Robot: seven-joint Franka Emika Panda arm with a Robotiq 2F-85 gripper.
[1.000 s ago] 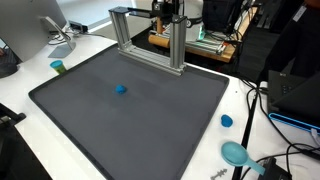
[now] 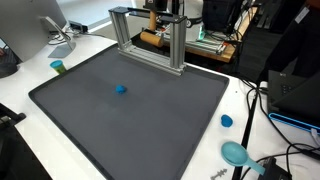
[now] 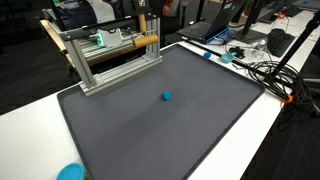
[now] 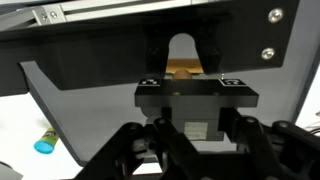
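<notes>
A hammer-like tool hangs at the rack; its orange wooden cylinder [image 2: 152, 40] shows below the dark top bar in exterior view 1, and the same wood [image 3: 143, 42] appears at the rack's right end in exterior view 2. In the wrist view, a dark block [image 4: 196, 94] sits in front of the U-shaped notch of the black rack bar [image 4: 110, 62], with a bit of wood visible behind it. My gripper is shut on this tool at the block's near side. The exact contact is partly hidden by the dark fingers.
The grey mat [image 2: 130, 110] is mostly clear, with a small blue object [image 2: 120, 89] on it. A green-and-blue cylinder [image 2: 58, 67] stands off its far left edge. A blue disc [image 2: 227, 121] and a teal round object [image 2: 236, 154] lie to the right.
In exterior view 1 the orange wooden cylinder has shifted slightly left along the rack. The mat and the objects around it look the same.
</notes>
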